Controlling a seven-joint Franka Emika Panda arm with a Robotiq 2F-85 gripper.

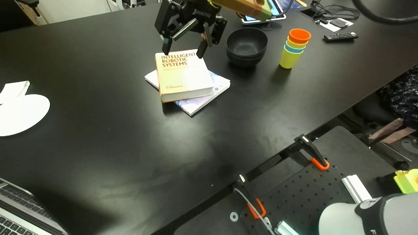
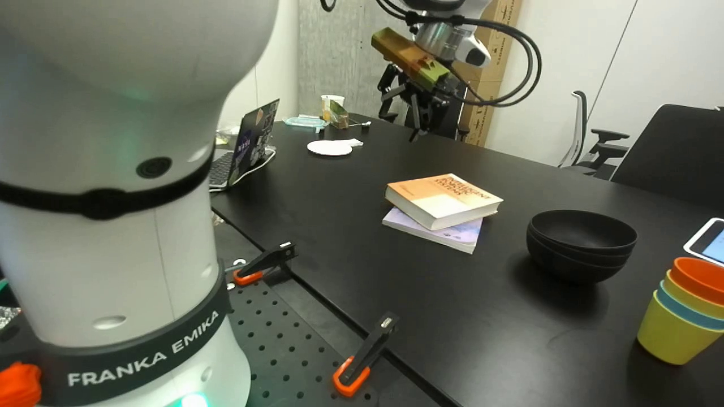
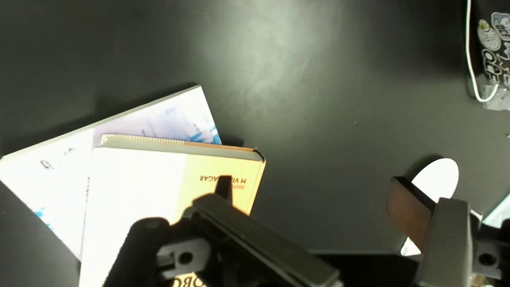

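My gripper is open and holds nothing; in exterior view 1 its fingers overlap the far edge of the top book. In exterior view 2 the gripper hangs high above the table, beyond the books. An orange-and-white book, titled "Intelligent Robotic Systems", lies askew on a white-and-lilac book. In the wrist view the orange book shows at lower left, partly hidden behind one finger. Two nested black bowls stand to the right of the books, with a stack of coloured cups beyond them.
A white plate lies at the left, and a laptop sits at the lower left. A tablet stands behind the bowls, and a remote lies far right. Black clamps grip the near table edge.
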